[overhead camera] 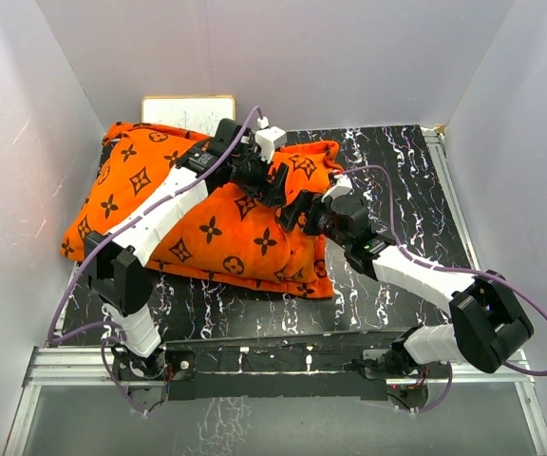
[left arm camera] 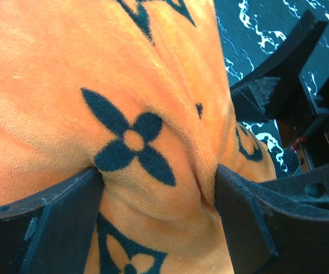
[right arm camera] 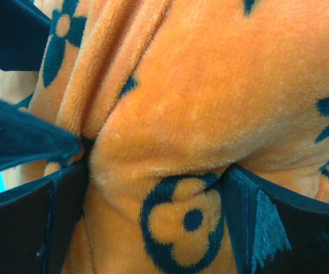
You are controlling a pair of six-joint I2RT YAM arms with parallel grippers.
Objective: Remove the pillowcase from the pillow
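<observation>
An orange pillowcase (overhead camera: 216, 237) with black emblems covers the pillow, lying across the black marble table. My left gripper (overhead camera: 275, 195) is open, pressed into the cloth near its right part; in the left wrist view its fingers (left arm camera: 56, 228) straddle bunched fabric. Just beside it, my right gripper (overhead camera: 302, 214) is also open, its fingers (right arm camera: 267, 228) spread around folds of the cloth (right arm camera: 181, 131), tips sunk into the plush. The two grippers sit very close, so each wrist view shows parts of the other. Whether the pillow itself is between fingers cannot be seen.
A white board (overhead camera: 187, 111) leans at the back. Bare marble table (overhead camera: 406, 180) is free at the right and along the front edge. Pale walls enclose the sides and back.
</observation>
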